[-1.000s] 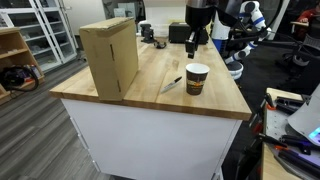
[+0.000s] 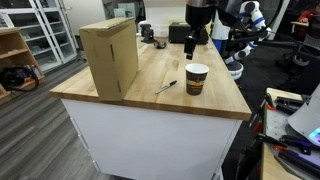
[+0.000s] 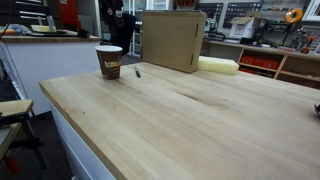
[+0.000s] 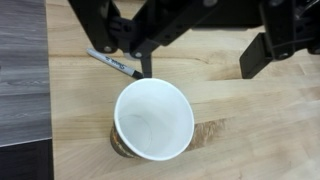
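A paper cup (image 4: 153, 118), white inside with a brown printed outside, stands upright on the wooden table; exterior view 2 shows its printed side (image 3: 109, 63). Beside it lies a marker (image 4: 115, 64), grey with a dark end, also seen as a thin stick left of the cup in exterior view 1 (image 2: 166, 87). Above the table hangs my gripper, open, its black fingers wide apart. Only bare wood shows between them. In the wrist view the left fingertip overlaps the marker's dark end near the cup's rim; contact cannot be told.
A tall cardboard box (image 2: 110, 60) stands left of the cup on the table. Exterior view 2 shows a pale yellow block (image 3: 218, 66) beside the box. The cup is close to a table edge. Much of the tabletop is clear.
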